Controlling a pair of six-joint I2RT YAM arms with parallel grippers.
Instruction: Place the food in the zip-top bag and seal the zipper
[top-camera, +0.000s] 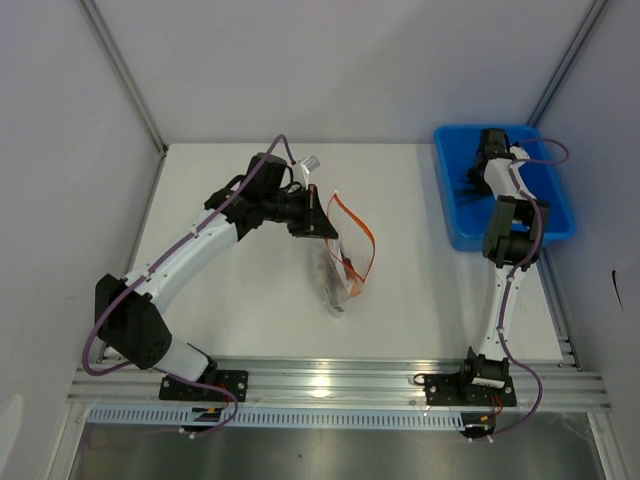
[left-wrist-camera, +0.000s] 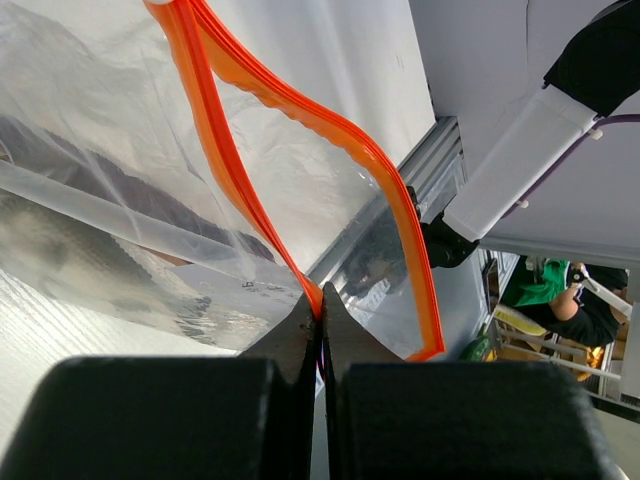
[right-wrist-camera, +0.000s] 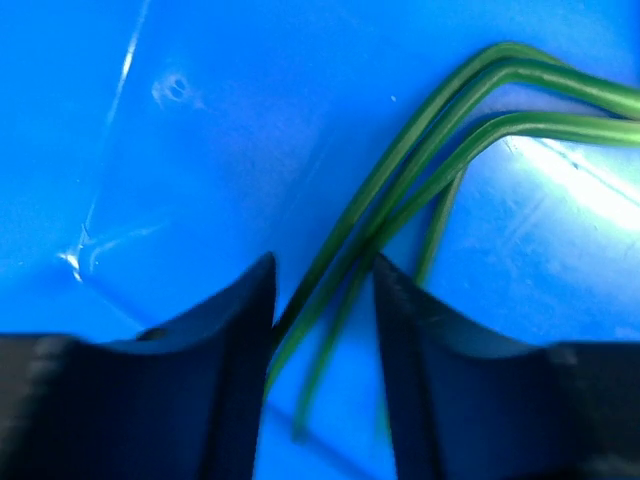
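Observation:
My left gripper is shut on the orange zipper edge of the clear zip top bag (top-camera: 340, 280), which stands with its mouth open near the table's middle. My right gripper is down inside the blue tray (top-camera: 460, 230) at the back right, its fingers part open over several long green stalks (right-wrist-camera: 500, 70) lying bent on the tray floor. The stalks pass behind and between the fingertips.
The white table (top-camera: 400, 310) is clear around the bag and left of the tray. Walls border the table at the back and sides.

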